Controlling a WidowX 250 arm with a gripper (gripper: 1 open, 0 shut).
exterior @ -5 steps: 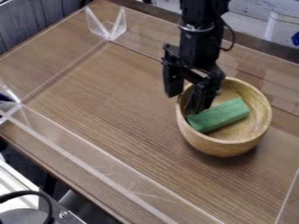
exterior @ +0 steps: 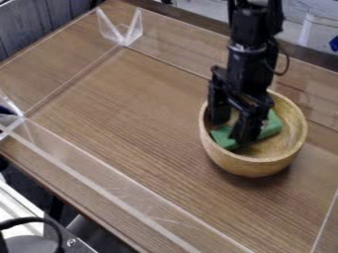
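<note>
A black robot arm comes down from the top into a wooden bowl (exterior: 275, 158) on the right of the table. Its gripper (exterior: 235, 124) is open and reaches into the bowl, with its fingers at a green block (exterior: 262, 124) that it partly hides. Whether the fingers touch the block is unclear.
The wooden table (exterior: 119, 124) is clear to the left and front of the bowl. Clear tape or plastic pieces show at the top left and along the left side. A dark cable loop lies at the bottom-left corner, off the tabletop.
The arm has moved right and down into the bowl, and its gripper now covers much of the green block, which was more visible before.
</note>
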